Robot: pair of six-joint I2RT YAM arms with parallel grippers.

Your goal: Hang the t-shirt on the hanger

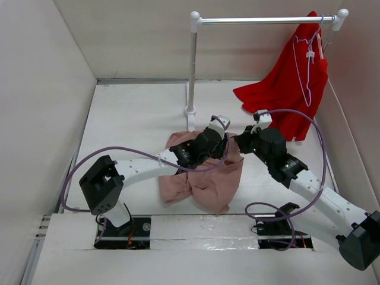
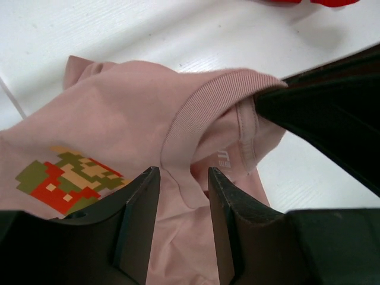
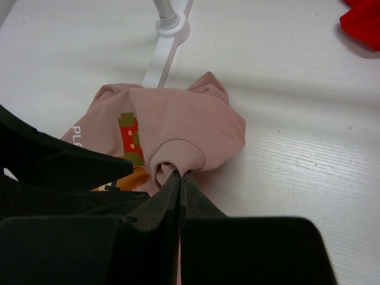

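Observation:
The pink t-shirt lies crumpled on the white table, with a pixel print visible in the left wrist view. My right gripper is shut on a ribbed edge of it, which is lifted slightly. My left gripper hovers over the shirt close beside the right one, part open, with no cloth visibly between its fingertips. A light purple hanger hangs from the rail at the top right.
The rack has its left post behind the shirt. Red cloth hangs and drapes on the table at right. The table's left part is clear.

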